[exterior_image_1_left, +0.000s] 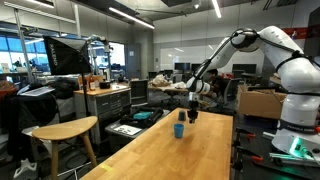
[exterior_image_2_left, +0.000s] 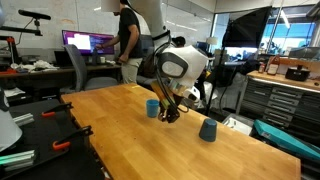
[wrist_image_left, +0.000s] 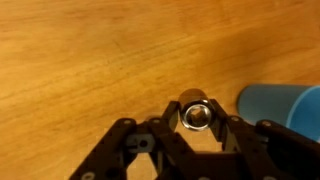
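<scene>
My gripper is shut on a small round object (wrist_image_left: 197, 116) with a brownish side and a shiny ring-like end. In the exterior views the object is too small to make out; the gripper (exterior_image_1_left: 194, 118) is low over the wooden table. A blue cup (wrist_image_left: 282, 106) stands close to the gripper's right in the wrist view, apart from the held object. The same blue cup (exterior_image_2_left: 152, 108) stands beside the gripper (exterior_image_2_left: 170, 114) in the second exterior view. A dark grey-blue cup (exterior_image_2_left: 208, 130) is farther off, on the other side of the gripper.
The wooden table (exterior_image_1_left: 160, 158) is largely bare around the cups. A round stool (exterior_image_1_left: 65, 130) stands beyond its left side. In the second exterior view, a person (exterior_image_2_left: 131, 40) stands behind the table near a monitor (exterior_image_2_left: 90, 41).
</scene>
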